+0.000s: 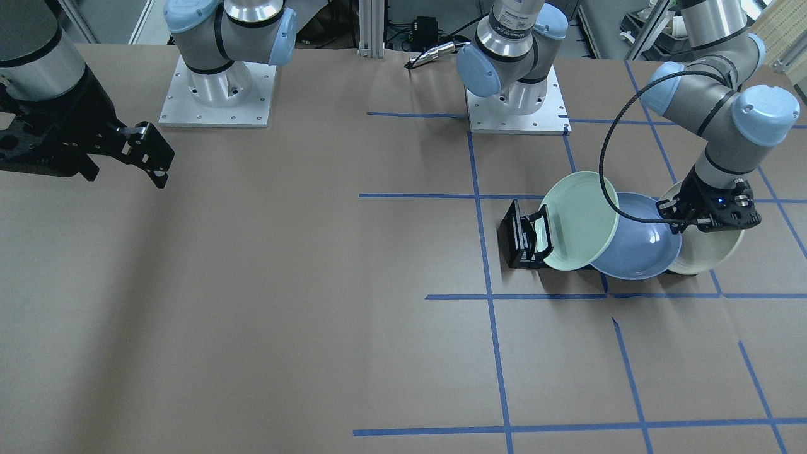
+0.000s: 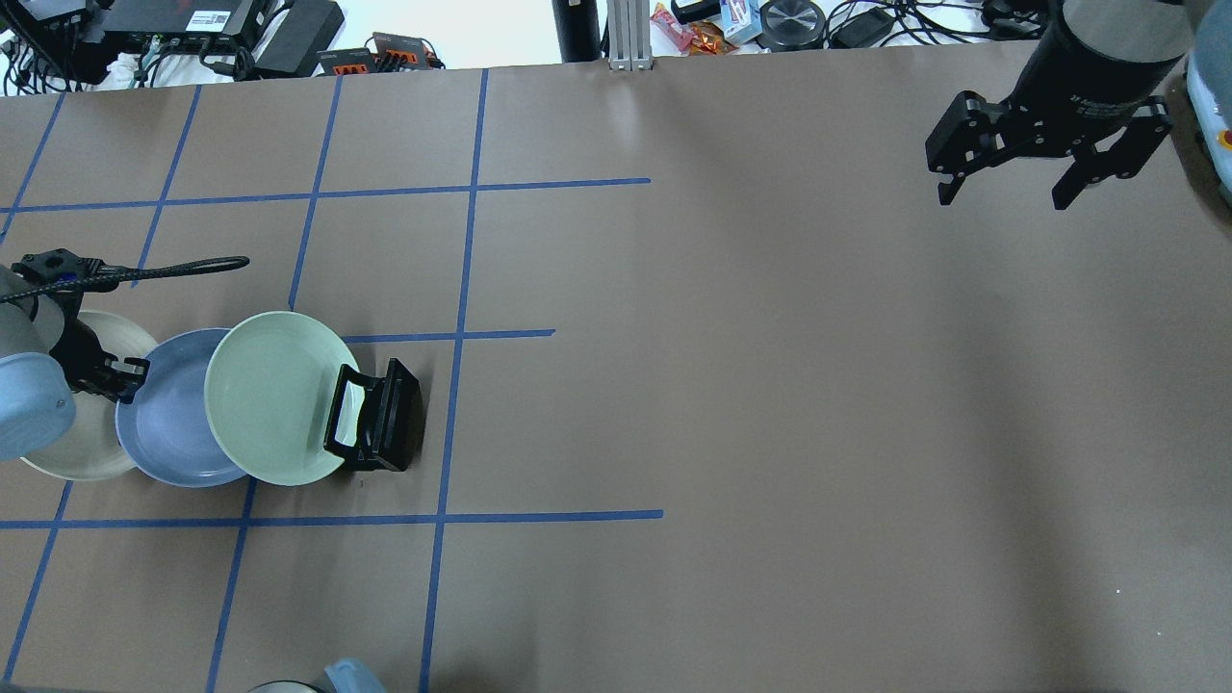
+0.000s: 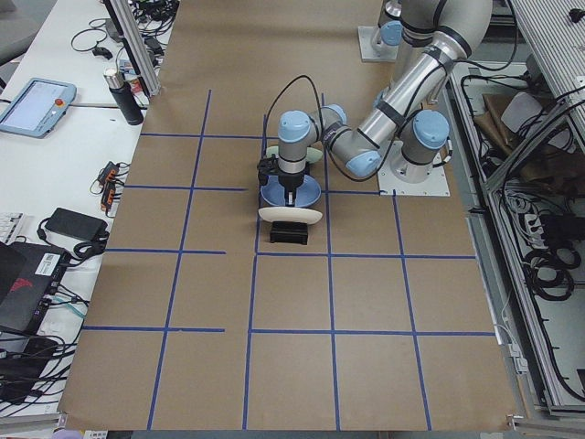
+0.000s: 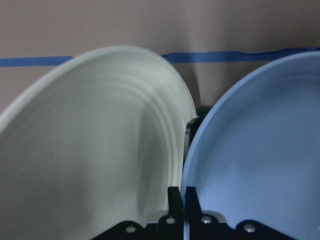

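Note:
A black dish rack [image 1: 519, 239] holds a pale green plate [image 1: 579, 219], a blue plate [image 1: 635, 246] and a cream plate [image 1: 711, 250]. My gripper is down at the blue plate's rim [image 4: 199, 140], beside the cream plate [image 4: 90, 160], its two fingertips close together on that rim in the left wrist view. In the top view the gripper [image 2: 129, 381] sits over the gap between the blue and cream plates.
A second arm's black gripper [image 2: 1039, 150] hangs over the bare table at the right of the top view. Both arms stand on white base plates [image 1: 178, 110] at the back. The table's middle is clear.

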